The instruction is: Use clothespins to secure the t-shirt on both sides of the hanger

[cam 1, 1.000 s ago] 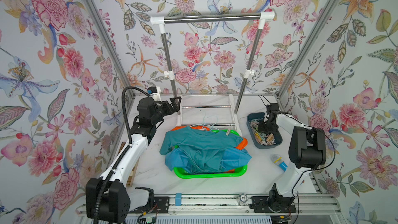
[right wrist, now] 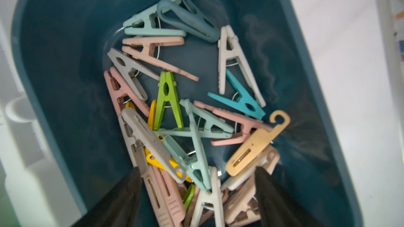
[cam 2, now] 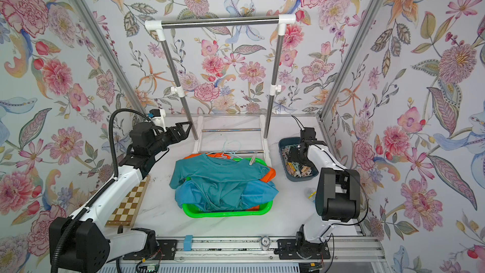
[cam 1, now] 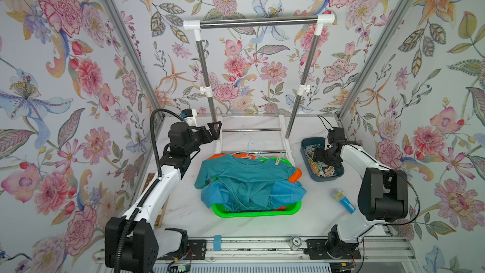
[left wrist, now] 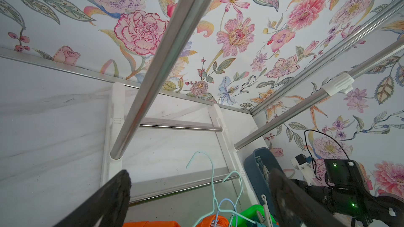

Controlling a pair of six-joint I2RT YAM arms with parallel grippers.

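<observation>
A teal t-shirt [cam 1: 237, 177] lies spread over clothes in a green tray [cam 1: 257, 213]; pale hanger hooks [left wrist: 210, 159] rise at its back, and a clothespin [cam 1: 277, 161] sits at its upper right. My left gripper [cam 1: 213, 130] is open in mid-air left of the rack, near its left pole. My right gripper points down into a dark bin [right wrist: 319, 100] of mixed clothespins, among them a green one [right wrist: 168, 96]. Its blurred fingers stand apart, above the pins.
A metal rack [cam 1: 257, 22] stands behind the tray. A blue bottle [cam 1: 346, 202] lies right front, and a checkered board [cam 2: 126, 202] is at left. Patterned walls enclose the table.
My right gripper has shifted over the bin. My left arm moved slightly from a second ago. The clothes look unchanged.
</observation>
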